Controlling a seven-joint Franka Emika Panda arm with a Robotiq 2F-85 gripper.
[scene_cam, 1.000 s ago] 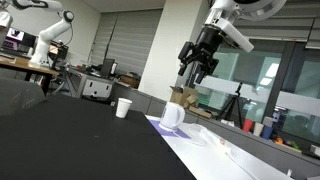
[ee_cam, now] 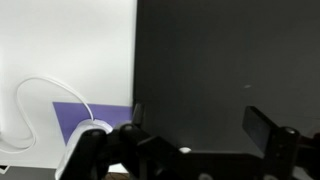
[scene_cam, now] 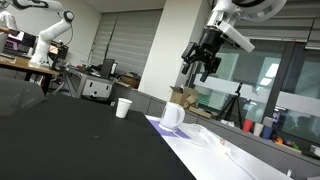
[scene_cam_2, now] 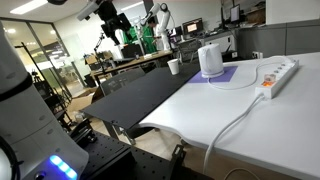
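Observation:
My gripper hangs high above the table, well apart from everything on it. In the wrist view its fingers stand wide apart, open, with only dark tabletop seen between them. A white kettle stands upright on a purple mat; the wrist view shows the kettle at lower left, partly hidden by the gripper. A white cup stands on the black part of the table, left of the kettle in exterior view 1.
A white power strip and its cable lie on the white tabletop beyond the mat. The black tabletop is largely clear. Behind the table are cardboard boxes.
The gripper has shifted slightly in exterior view 1, a little rightward. The kettle and cup have stayed in place.

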